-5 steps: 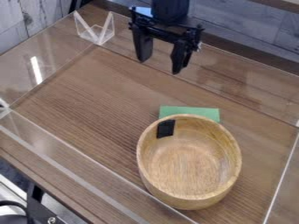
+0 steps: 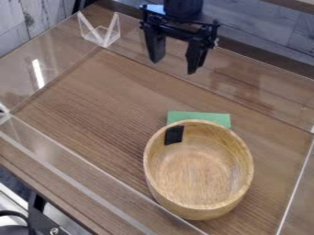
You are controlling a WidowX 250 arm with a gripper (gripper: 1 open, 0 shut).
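Note:
My gripper (image 2: 174, 57) hangs over the back middle of the wooden table, open, its two dark fingers apart with nothing visible between them. Toward the front right sits a round beige bowl (image 2: 203, 179) with a small black patch (image 2: 174, 134) at its upper left rim. A flat green block (image 2: 211, 119) lies just behind the bowl, partly hidden by its rim.
The table (image 2: 86, 119) is clear just left of the middle and around the gripper. A clear plastic object (image 2: 101, 27) stands at the back left, another (image 2: 4, 115) at the left edge. A dark gap with cables borders the lower left.
My gripper has shifted very slightly at the back middle; the bowl and green block are unchanged.

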